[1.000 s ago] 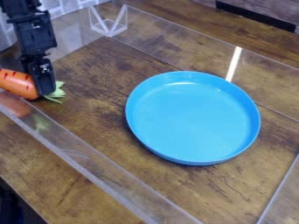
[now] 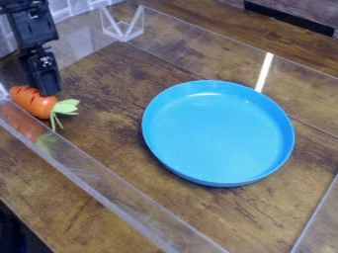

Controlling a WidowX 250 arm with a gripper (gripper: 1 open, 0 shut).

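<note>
My black gripper [image 2: 34,74] is at the left edge of the view, open, just above and behind an orange carrot [image 2: 38,102] with pale green leaves. The carrot lies on the wooden floor of a clear-walled enclosure, close to its left wall, leaves pointing toward the lower right. A large blue plate [image 2: 218,131] rests on the wood to the right of the carrot, well apart from it.
Transparent walls [image 2: 126,203] border the wooden work area. Bare wood [image 2: 113,79] lies between the carrot and the plate. A small white wire-like corner piece [image 2: 122,25] is at the back.
My gripper has shifted slightly left and up. The carrot now sits a little to the right and is turned, with its leaves lower and more visible.
</note>
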